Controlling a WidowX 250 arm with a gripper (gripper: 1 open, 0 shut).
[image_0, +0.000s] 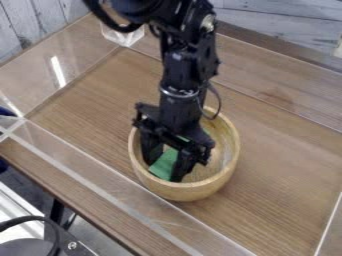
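The black robot arm reaches down from the top of the view into a round wooden bowl (214, 175) at the centre. Its gripper (171, 158) is low inside the bowl, shut on a green object (163, 164), which the black fingers partly cover. The object's far end and the exact grip are hard to make out.
The wooden table (274, 120) has free room to the left and right of the bowl. A clear plastic item sits at the top left. Dark gear and cables lie off the table's edge at the lower left.
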